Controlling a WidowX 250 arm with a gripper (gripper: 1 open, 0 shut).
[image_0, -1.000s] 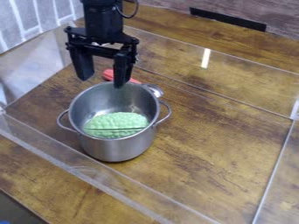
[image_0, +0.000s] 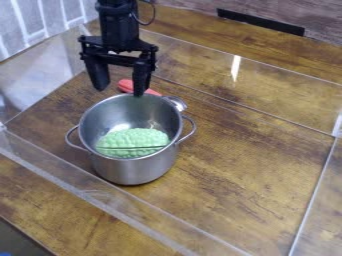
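Note:
A steel pot (image_0: 131, 164) with two side handles stands on the wooden table, a bumpy pale green object (image_0: 130, 141) lying inside it and a thin rod across that. My black gripper (image_0: 118, 78) hangs open above the back rim of the pot, nothing visible between its fingers. Behind the pot, partly hidden by the gripper, lies a red-handled item (image_0: 142, 90) with a shiny metal end.
Clear plastic panels and edges border the work area on the left, front and right. The wooden table (image_0: 254, 150) is otherwise bare to the right of the pot and at the back.
My gripper has shifted slightly, a little farther back and looking smaller. The pot and the things in and behind it look unmoved.

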